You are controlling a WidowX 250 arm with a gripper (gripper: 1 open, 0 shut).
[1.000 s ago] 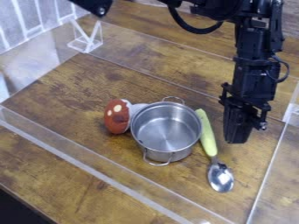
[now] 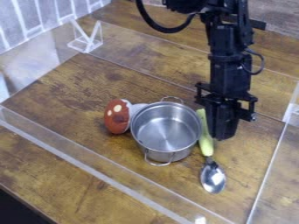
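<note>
My black gripper point(image 2: 225, 114) hangs low at the right of the table, just right of a pale green spoon handle point(image 2: 205, 131); whether its fingers are apart or closed is hard to tell. The spoon's silver bowl point(image 2: 212, 178) lies toward the front. A steel pot point(image 2: 165, 133) stands left of the handle, and a red spotted object with a white part point(image 2: 117, 117), perhaps a toy, lies left of the pot.
The wooden table point(image 2: 70, 166) is clear at the left and front. A white frame-like stand point(image 2: 87, 35) is at the back left.
The arm has moved left, now nearer the green handle. The pot and red object look unmoved, but the spoon's bowl has swung slightly left.
</note>
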